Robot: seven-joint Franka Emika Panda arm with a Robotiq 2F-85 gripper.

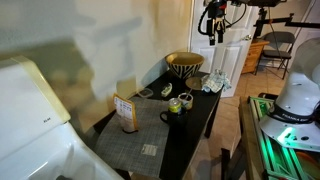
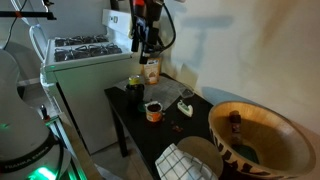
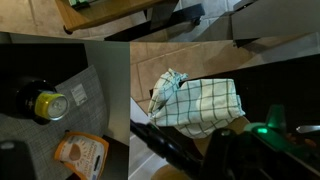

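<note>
My gripper [image 1: 213, 38] hangs high in the air above the far end of the dark counter, well clear of everything on it. In the wrist view its dark fingers [image 3: 172, 150] stand apart, so it is open, with nothing held between them. Beneath it lies a white checked cloth [image 3: 200, 108], crumpled at one end. The same cloth [image 2: 185, 163] rests at the counter's edge by a round brown board [image 2: 200, 152]. A black mug [image 1: 175, 115] with a yellow-topped can [image 3: 50, 104] in or by it stands farther along.
A large wooden bowl [image 2: 270, 118] stands by the wall. An open can [image 2: 154, 113], small white items [image 2: 184, 106] and an orange-and-white packet [image 1: 125, 112] are on the counter. The white stove [image 2: 85, 52] adjoins it. The air around the gripper is free.
</note>
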